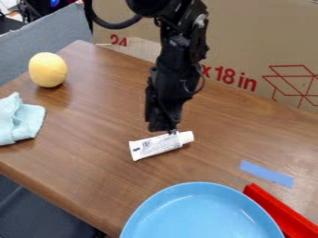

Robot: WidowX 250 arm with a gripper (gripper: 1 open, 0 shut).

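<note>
The black gripper (163,121) points down just above a white tube (159,144), which lies on the wooden table with its cap to the right. From this view I cannot make out whether the fingers are apart or closed, or whether anything sits between them; the tube looks to be lying just below the fingertips.
A blue plate (199,215) is at the front, a red object (282,210) to its right, and a blue strip (266,174) behind that. A yellow pear-like object (47,69) and a light blue cloth (18,119) are at left. A cardboard wall (248,46) closes the back.
</note>
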